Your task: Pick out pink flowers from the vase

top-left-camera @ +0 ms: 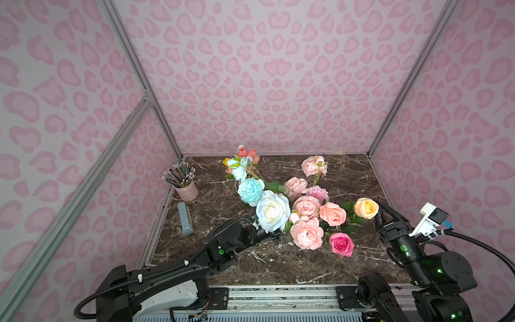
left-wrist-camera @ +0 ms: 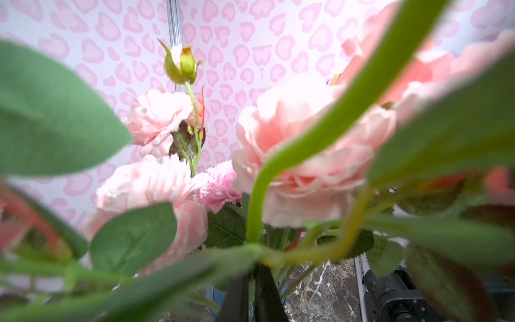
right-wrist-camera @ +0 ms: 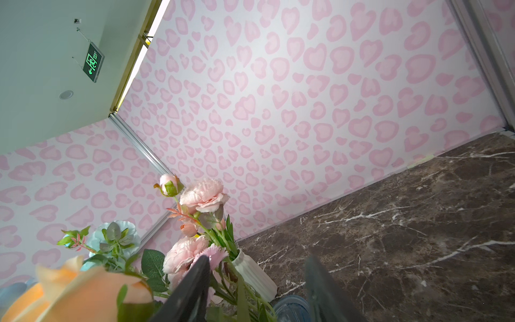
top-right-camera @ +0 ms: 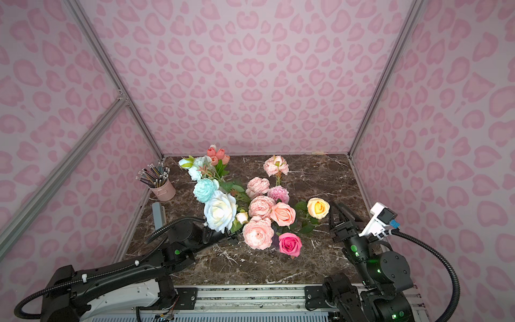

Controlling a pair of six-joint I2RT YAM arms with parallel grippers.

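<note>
A bouquet of pale pink peonies (top-left-camera: 306,233), a peach rose (top-left-camera: 333,214), hot pink rose (top-left-camera: 341,244), yellow rose (top-left-camera: 367,207), white rose (top-left-camera: 272,211) and light blue flower (top-left-camera: 250,191) fills the middle. Its vase is mostly hidden. My left gripper is shut among stems and leaves; a green stem rises behind its tips, and whether it is gripped is unclear. My right gripper stands part open beside the yellow rose, with stems beyond and nothing visible between its fingers.
Tulips (top-left-camera: 248,152) in a white vase stand at the back left, partly hidden. A pink pencil cup (top-left-camera: 186,190) and a grey case (top-left-camera: 185,219) are on the left. The back right of the marble top is clear.
</note>
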